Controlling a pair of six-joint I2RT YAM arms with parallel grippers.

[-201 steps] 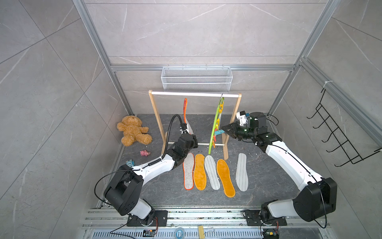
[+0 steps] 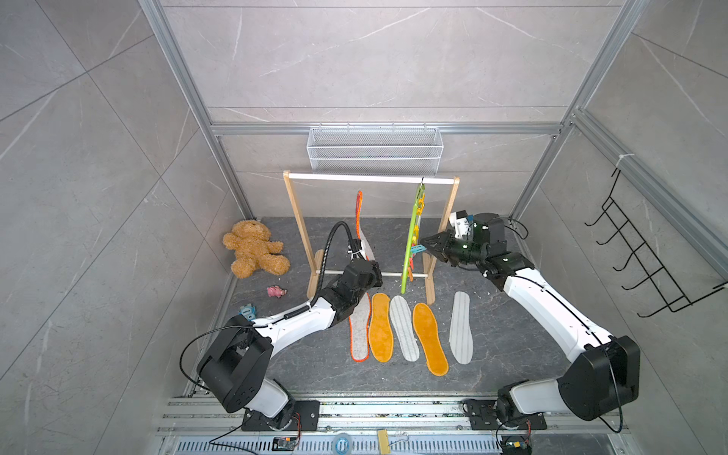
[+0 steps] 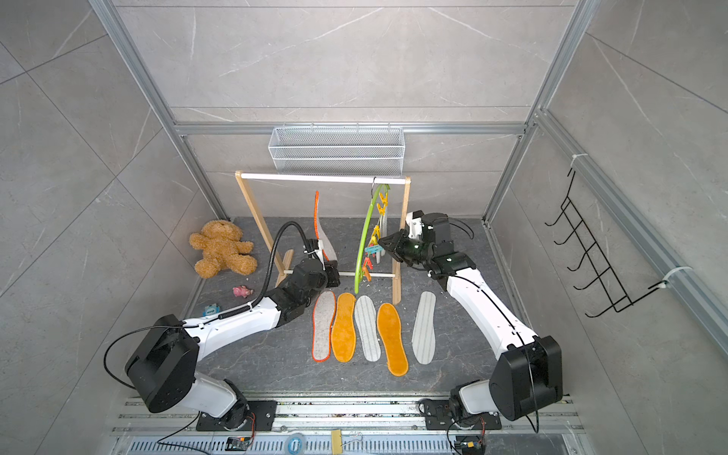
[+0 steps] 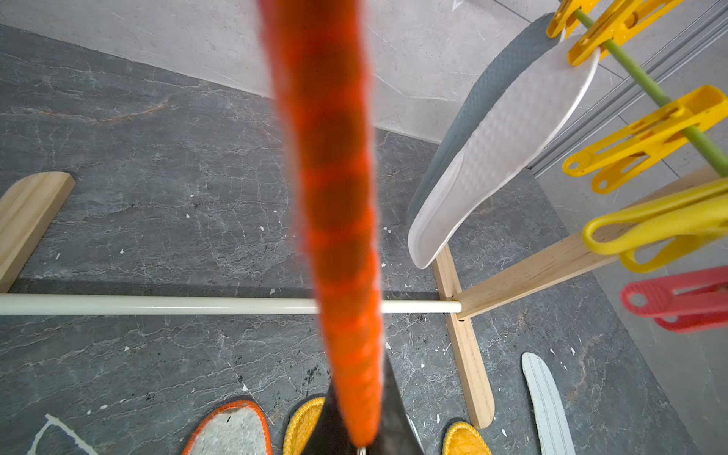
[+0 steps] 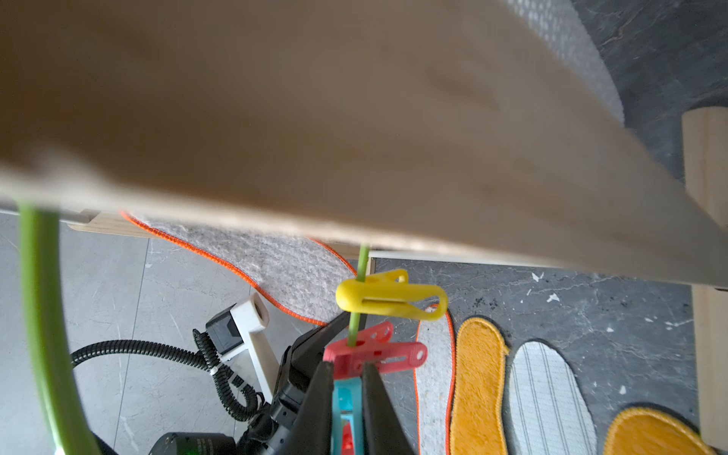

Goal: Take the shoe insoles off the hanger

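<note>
A green clip hanger [image 2: 411, 242] hangs from the rail with yellow, red and blue clips. My right gripper is shut on a blue clip [image 5: 347, 394] at its lower end, beside a red clip [image 5: 356, 352]. My left gripper is shut on an orange-edged insole [image 4: 337, 227], held upright left of the hanger. A white insole [image 4: 500, 151] still hangs in yellow clips. Several insoles lie in a row on the floor in front: orange-edged grey [image 2: 359, 333], yellow [image 2: 380, 326] and white [image 2: 461, 326].
A wooden rack [image 2: 298, 212] with white rails frames the hanger. A teddy bear [image 2: 254, 250] and small toys sit at left. A wire basket [image 2: 375, 148] is on the back wall, a black hook rack [image 2: 644, 258] on the right wall.
My left gripper has moved slightly right and toward the front with its orange-edged insole. My right gripper is almost unmoved; the hanger's lower end has shifted slightly.
</note>
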